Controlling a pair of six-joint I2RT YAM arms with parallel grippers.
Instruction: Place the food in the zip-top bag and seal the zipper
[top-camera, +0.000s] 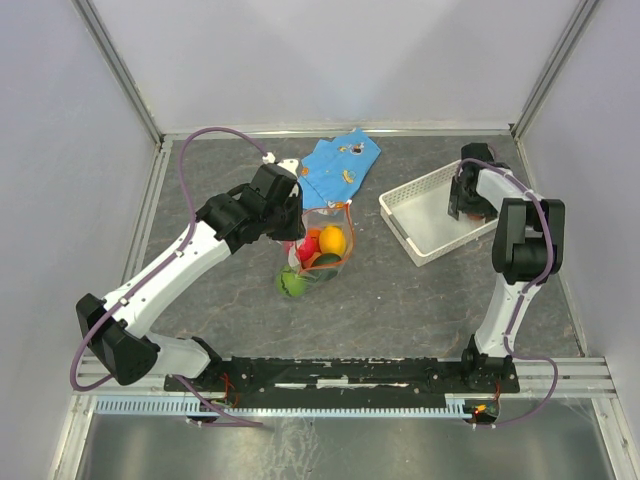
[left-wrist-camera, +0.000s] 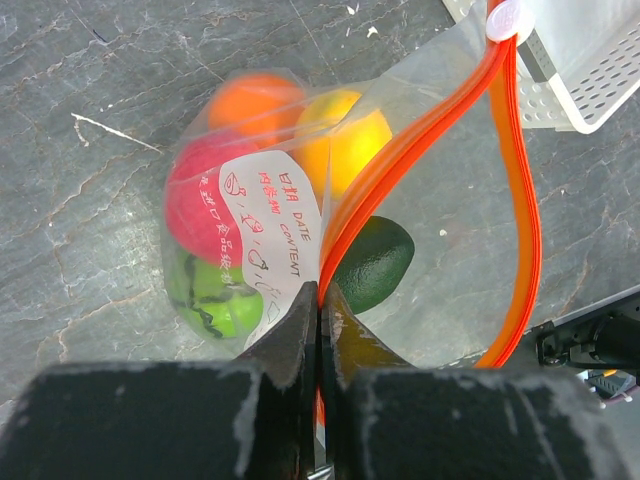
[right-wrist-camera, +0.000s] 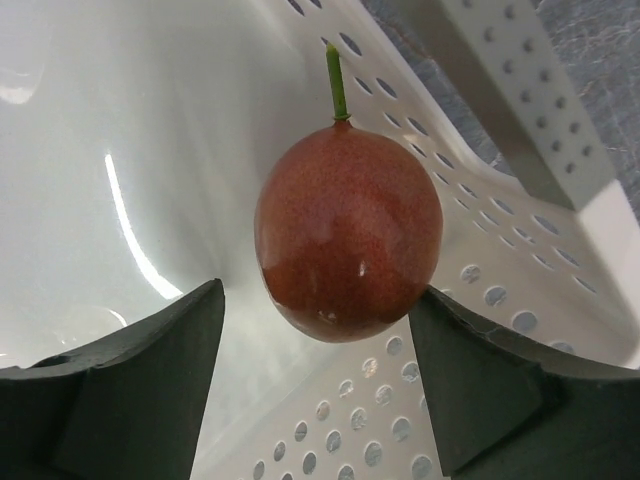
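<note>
The zip bag (left-wrist-camera: 450, 230) with orange zipper holds an orange (left-wrist-camera: 255, 105), a yellow fruit (left-wrist-camera: 345, 140), a red fruit (left-wrist-camera: 200, 190), a green striped fruit (left-wrist-camera: 220, 305) and an avocado (left-wrist-camera: 370, 260). My left gripper is shut on the bag's zipper edge. In the white basket (top-camera: 425, 215), a reddish-brown fruit with a green stem (right-wrist-camera: 348, 225) sits against the perforated wall. My right gripper is open around its lower part, one finger on each side.
A blue printed cloth lies behind the bag. The grey counter is bare in front of the basket and left of the bag.
</note>
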